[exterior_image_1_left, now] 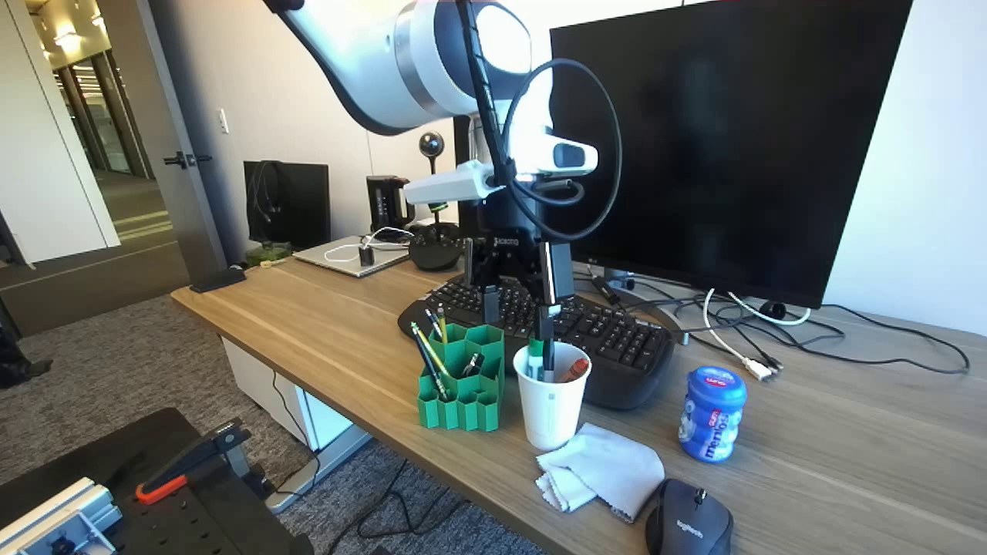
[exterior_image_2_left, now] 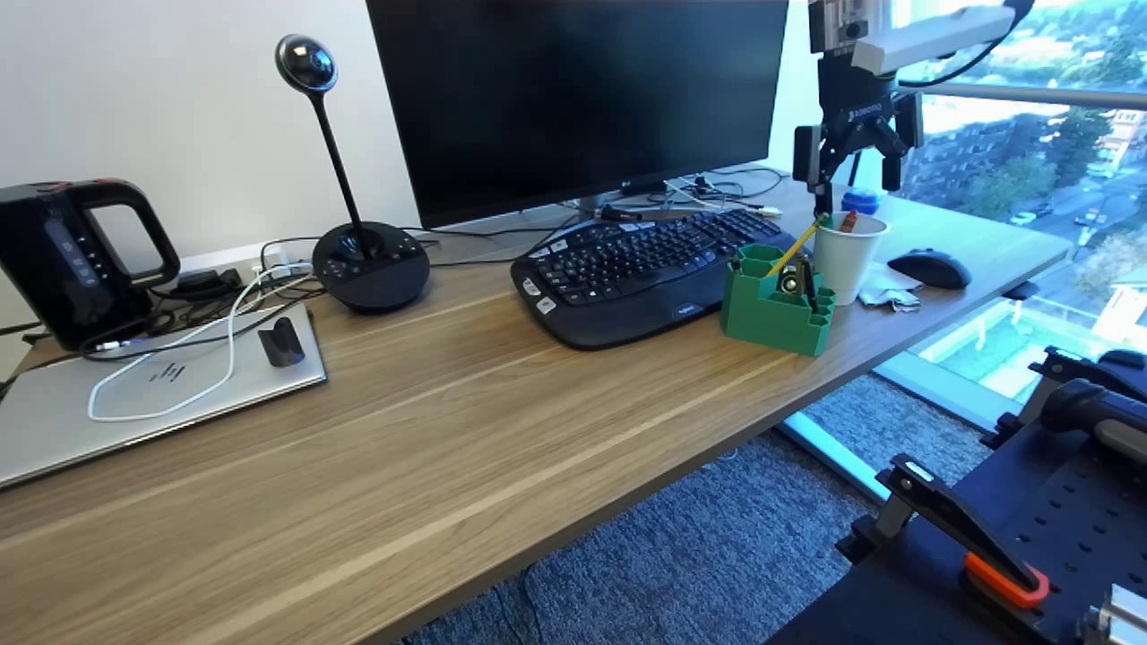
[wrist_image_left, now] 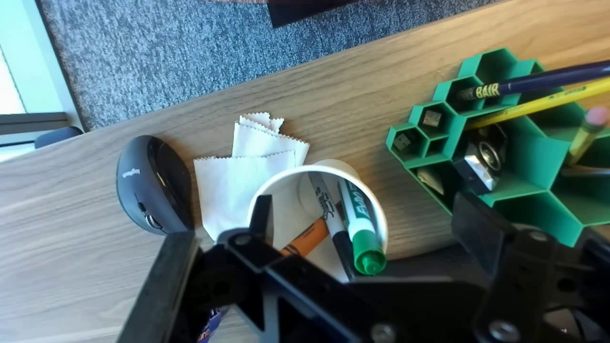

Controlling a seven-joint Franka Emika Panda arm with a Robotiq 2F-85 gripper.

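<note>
A white paper cup (exterior_image_1_left: 552, 412) stands upright near the desk's front edge. Inside it lean a green-capped marker (wrist_image_left: 360, 220), a black-capped marker (wrist_image_left: 329, 208) and an orange marker (wrist_image_left: 307, 237). Just left of the cup in exterior view 1 is a green hexagonal organizer (exterior_image_1_left: 463, 407), holding several pencils and small items. My gripper (exterior_image_1_left: 519, 319) hangs pointing down, close above the cup and the organizer. Its fingers are spread apart with nothing held between them; in the wrist view the cup's opening lies between the two sides.
A folded grey cloth (exterior_image_1_left: 606, 467), a mouse (exterior_image_1_left: 689, 523) and a blue gum bottle (exterior_image_1_left: 712, 416) lie right of the cup. Behind stand the black keyboard (exterior_image_1_left: 601, 333) and a large monitor (exterior_image_1_left: 722, 139). Bare desk (exterior_image_2_left: 462, 430) stretches left of the organizer.
</note>
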